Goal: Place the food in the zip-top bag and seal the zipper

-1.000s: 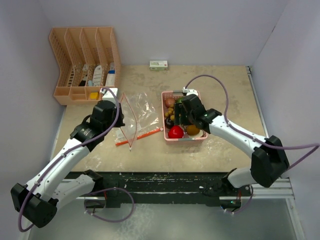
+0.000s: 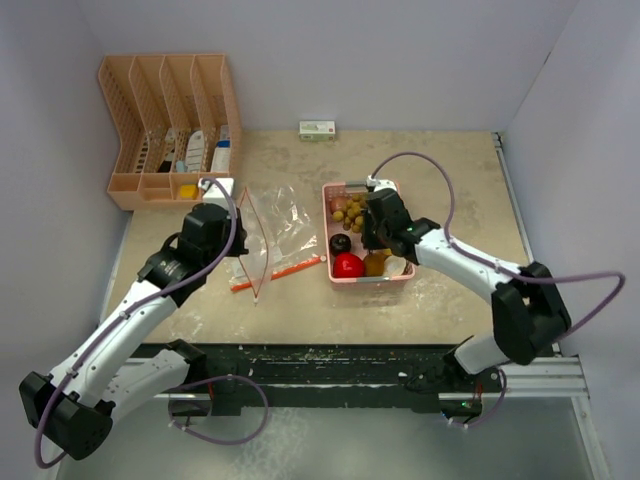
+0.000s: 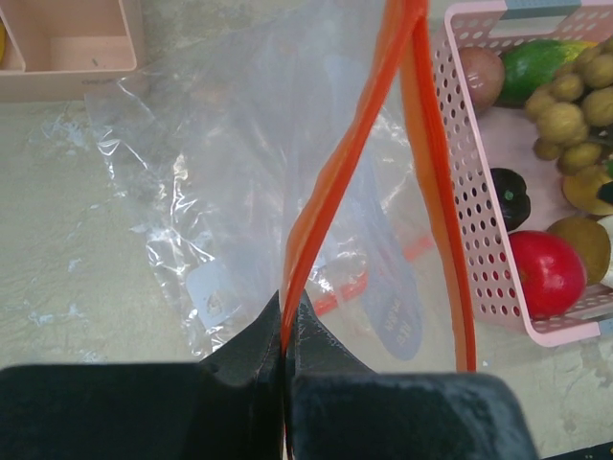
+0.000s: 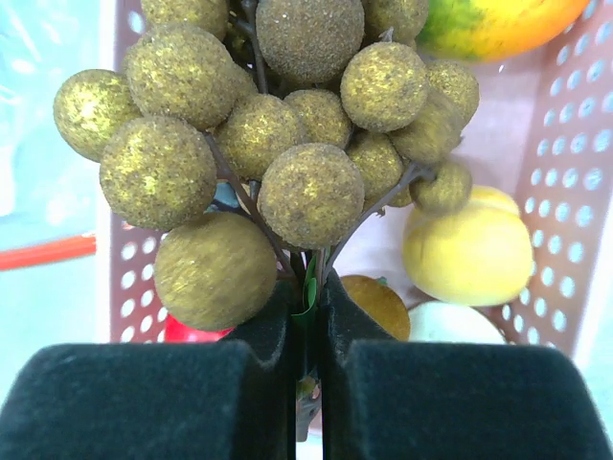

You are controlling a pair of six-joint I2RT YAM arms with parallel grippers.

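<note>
My right gripper is shut on the stem of a bunch of brown round fruit (image 4: 311, 196), whose balls fan out above the fingers. In the top view it hangs over the pink basket (image 2: 327, 235). My left gripper is shut on the orange-rimmed edge of the clear zip bag (image 3: 220, 163), and the bag's mouth gapes into a tall loop. The bag's body lies flat on the table, left of the basket. Inside the basket are a red fruit (image 3: 548, 273), a dark fruit (image 3: 510, 198), a yellow fruit (image 4: 469, 247) and a green-orange fruit (image 4: 488, 24).
A peach-coloured rack (image 2: 125, 160) with several compartments stands at the back left. A small white-green box (image 2: 317, 130) sits at the table's back edge. Bare table (image 2: 290, 315) stretches in front of the bag and basket.
The right gripper came down into the basket, closed on the fruit bunch's stem, and the bunch has risen off the other food. The left gripper keeps its place on the bag; its loop narrowed slightly.
</note>
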